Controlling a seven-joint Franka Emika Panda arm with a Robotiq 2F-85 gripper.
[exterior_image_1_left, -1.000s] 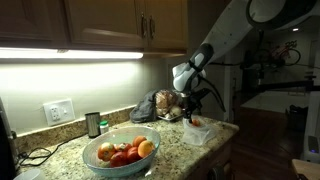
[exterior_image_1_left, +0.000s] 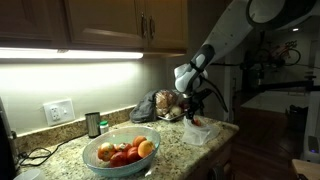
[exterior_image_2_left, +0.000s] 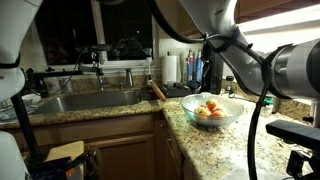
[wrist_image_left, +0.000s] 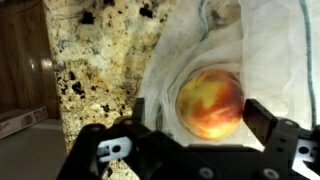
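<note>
In the wrist view a red and yellow peach (wrist_image_left: 210, 104) lies in a thin white, see-through bag (wrist_image_left: 262, 45) on the speckled counter. My gripper is open directly over it, one finger to each side of the fruit. Whether either finger touches it cannot be told from here. From exterior view 1 the white bag (exterior_image_1_left: 201, 132) rests near the counter's far right end, with my gripper (exterior_image_1_left: 197, 115) just above it. A large pale bowl (exterior_image_1_left: 121, 137) of peaches and other round fruit stands at the near left.
Dark-looking bags (exterior_image_1_left: 150, 106) and packed goods stand against the wall behind my arm. A dark canister (exterior_image_1_left: 93, 125) stands behind the bowl. Bare counter (exterior_image_1_left: 180, 140) separates bowl and white bag. The counter's front edge drops off close to the bag.
Over the last second my gripper has barely moved, staying just over the white bag. The bowl and the other goods have stayed where they were.
</note>
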